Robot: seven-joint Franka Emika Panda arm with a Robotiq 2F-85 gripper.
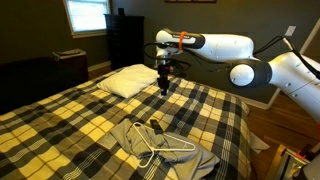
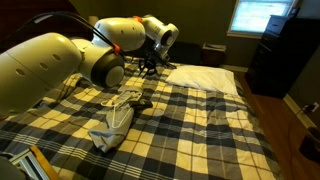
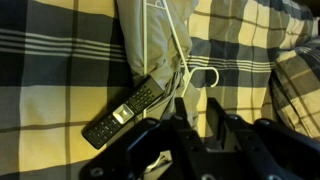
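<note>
A grey garment (image 1: 190, 166) lies spread on the plaid bed, with a white hanger (image 1: 175, 150) on top of it. Beside the hanger rests a black remote (image 1: 155, 126); in the wrist view the remote (image 3: 122, 112) lies at the garment's edge, partly on the plaid cover, and the hanger's curved hook (image 3: 204, 69) shows farther right. My gripper (image 1: 163, 88) is raised above the bed, beyond the garment and clear of it. In the wrist view, dark fingers (image 3: 182, 112) stand at the lower middle, and no object is clear between them; how far they are closed is hard to tell.
A white pillow (image 1: 130, 80) lies at the head of the bed, near the gripper. Behind it stands a dark dresser (image 1: 125, 38). The left part of the plaid cover (image 1: 50, 125) is bare. A cable hangs along the arm.
</note>
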